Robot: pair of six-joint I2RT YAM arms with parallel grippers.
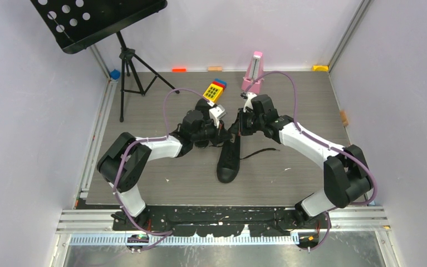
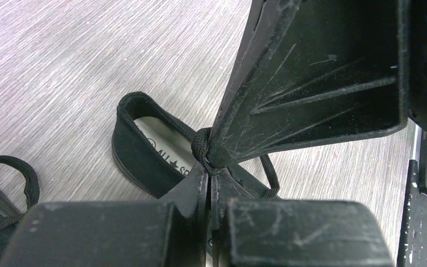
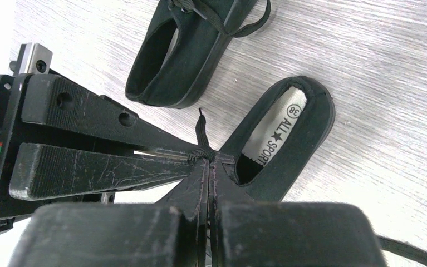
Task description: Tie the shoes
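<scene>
A black canvas shoe (image 1: 227, 166) lies toe to the front at table centre, both grippers meeting over its opening (image 3: 313, 130). A second black shoe (image 3: 169, 78) lies behind my left arm in the top view, its lace loose. My left gripper is shut on a dark lace knot or loop (image 2: 200, 146), its tips touching those of my right gripper. My right gripper is shut at the same lace, a free lace end (image 3: 201, 125) rising beside it. Another lace stretches right across the table.
A music stand (image 1: 127, 55) stands at the back left. A pink metronome (image 1: 253, 78) and a yellow toy (image 1: 211, 93) sit behind the grippers. The front and outer parts of the tabletop (image 1: 289, 178) are otherwise clear.
</scene>
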